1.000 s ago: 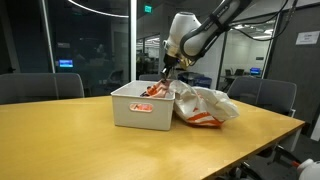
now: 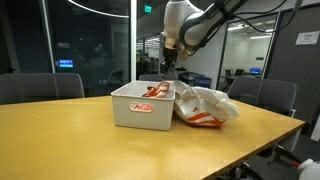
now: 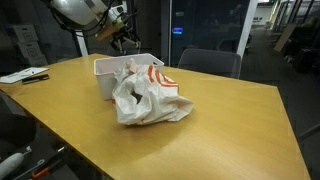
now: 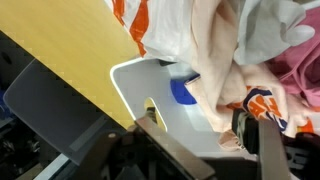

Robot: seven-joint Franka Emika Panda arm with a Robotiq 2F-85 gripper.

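Note:
My gripper hangs above the white box, its fingers apart and nothing seen between them. In the exterior views it shows small and dark (image 3: pixel 122 40), clear above the contents. The white box (image 2: pixel 143 112) stands on the wooden table. Peach cloth with orange print (image 4: pixel 262 102) lies inside toward one side, beside pink cloth (image 4: pixel 300 70). A blue item (image 4: pixel 181 92) sits near the box wall. A crumpled white plastic bag with orange print (image 3: pixel 150 100) lies against the box, partly over its edge.
The wooden table (image 3: pixel 235 115) has wide clear room away from the bag. Dark chairs (image 2: pixel 262 95) stand around it. In the wrist view, a grey chair back (image 4: pixel 50 110) lies beyond the table edge.
A second ago my gripper was low at the box's contents; now it is clear above them. It is still above the box, with the arm slightly shifted. Box and bag look unmoved.

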